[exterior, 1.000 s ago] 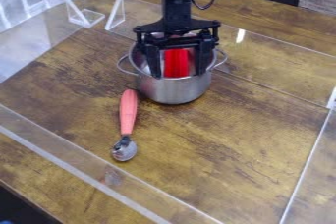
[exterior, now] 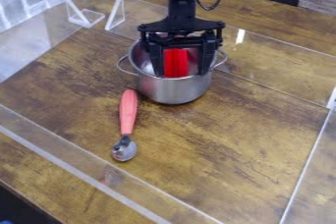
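A steel pot (exterior: 172, 88) with two side handles stands at the centre of the wooden table. Inside it sits a red object (exterior: 175, 62). My black gripper (exterior: 182, 53) is open, its fingers spread over the pot's mouth on either side of the red object. Whether they touch it I cannot tell. In front and to the left lies a scoop with a red handle (exterior: 129, 111) and a metal head (exterior: 124, 149).
The wooden table (exterior: 243, 140) is clear to the right and at the front right of the pot. Transparent edges or panels border the work area at the left and right.
My gripper has shifted very slightly over the pot, and a little less of the red object shows. The pot and scoop have not visibly moved.
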